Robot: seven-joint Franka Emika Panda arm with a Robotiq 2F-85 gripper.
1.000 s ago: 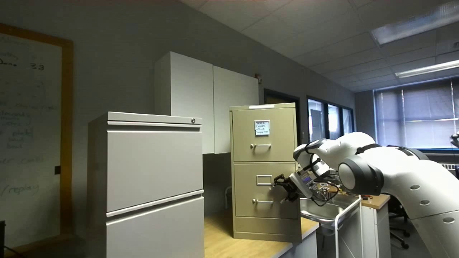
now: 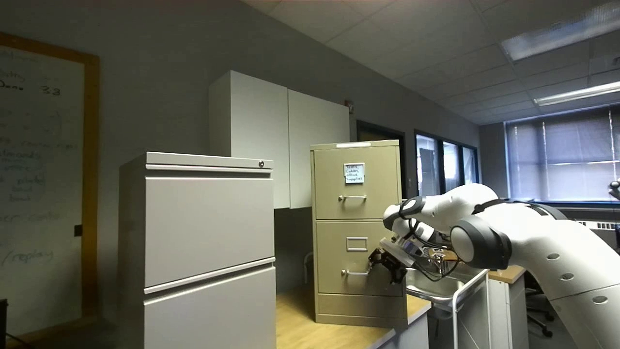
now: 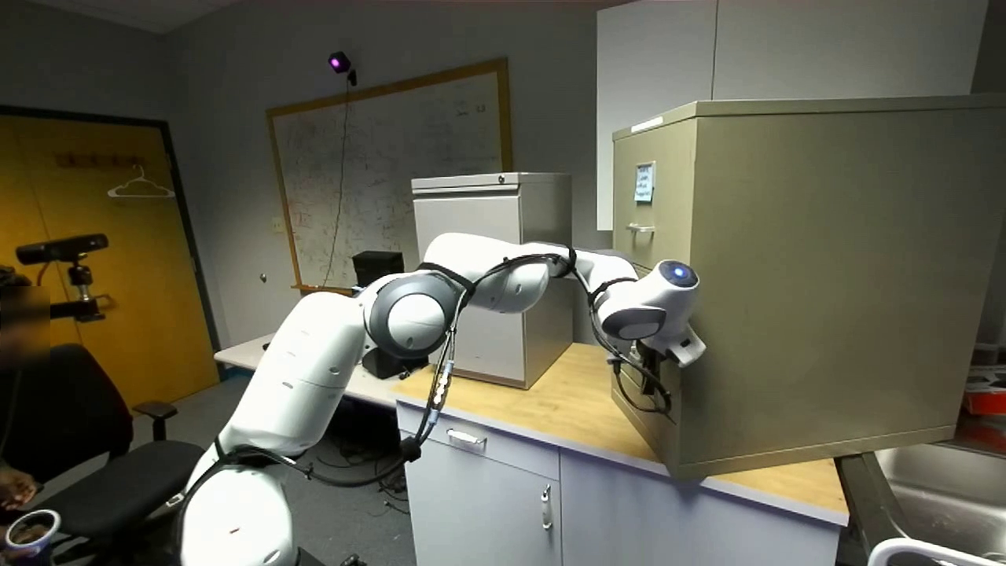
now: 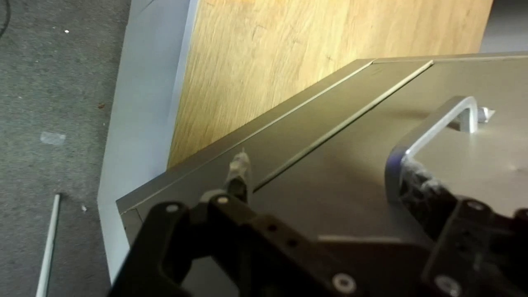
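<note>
A tan two-drawer filing cabinet [image 2: 357,244] stands with both drawers closed. The lower drawer's silver handle [image 2: 355,273] has my gripper [image 2: 381,272] at its right end. From the wrist, the gripper appears open and empty, its fingers spread wide over the drawer front. One fingertip [image 4: 240,168] points at the drawer face away from the handle. The other fingertip [image 4: 420,185] overlaps the near end of the handle [image 4: 435,126]; whether it touches is unclear. In exterior view 2 the cabinet [image 3: 830,273] and the wrist mostly hide the fingers.
A wooden counter [image 3: 575,387] bears the cabinet. To one side is a grey filing cabinet [image 2: 209,232]; on the other a metal sink [image 2: 436,286] with a white rail [image 2: 459,293]. The counter between the cabinets looks clear.
My gripper has come down and tilted further downward, from beside the label holder to the right end of the lower handle. Both drawers remain closed.
</note>
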